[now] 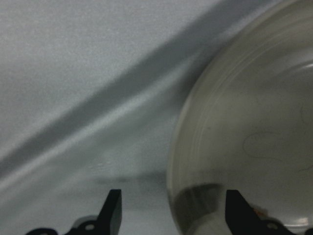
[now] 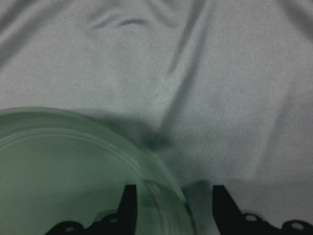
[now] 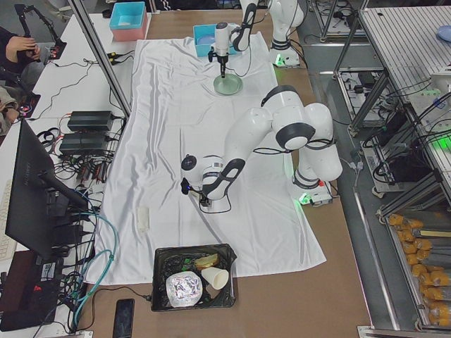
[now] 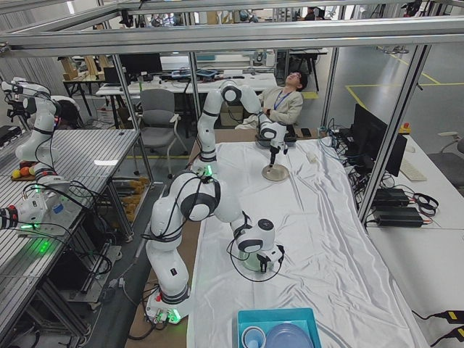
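Note:
A pale beige plate [image 4: 281, 173] [image 1: 259, 112] lies on the white cloth beneath my left gripper [image 3: 202, 199]. In the left wrist view its fingers stand open over the plate's rim, with nothing visibly held. A translucent green plate [image 3: 227, 85] [image 2: 68, 161] lies toward the other end of the cloth. My right gripper [image 4: 265, 264] is open over that plate's rim, one finger above the plate and one above the cloth.
A black crate [image 3: 232, 296] with a foil-covered item and a white cup stands at one end. A blue bin [image 4: 277, 319] with dishes stands at the other. Monitors, cables and metal frame posts border the cloth.

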